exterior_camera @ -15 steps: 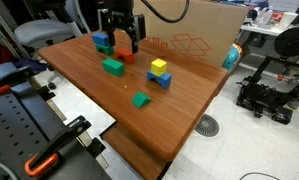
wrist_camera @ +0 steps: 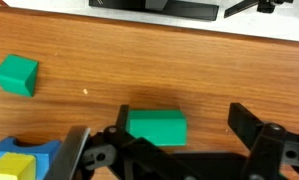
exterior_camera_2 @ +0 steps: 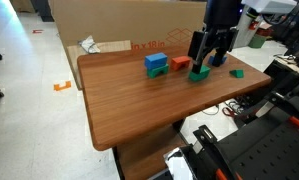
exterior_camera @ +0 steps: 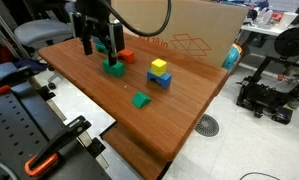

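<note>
Over the wooden table, my gripper (exterior_camera: 104,54) points down with its fingers wide apart and empty. A green rectangular block (exterior_camera: 113,69) lies below the fingers; in the wrist view this green block (wrist_camera: 157,126) shows in the span between the two fingers, nearer the left one. From the other side, the gripper (exterior_camera_2: 211,60) hangs close above the green block (exterior_camera_2: 199,74). How much height is left between fingertips and block is hard to tell.
A yellow block (exterior_camera: 159,66) rests on a blue one (exterior_camera: 159,79) to the right. A small green block (exterior_camera: 141,100) lies nearer the table's front edge. Behind the gripper is a red block (exterior_camera_2: 181,62). The table's right end is clear.
My gripper has moved level, from behind the green block to over it, staying open. The blocks have not visibly moved.
</note>
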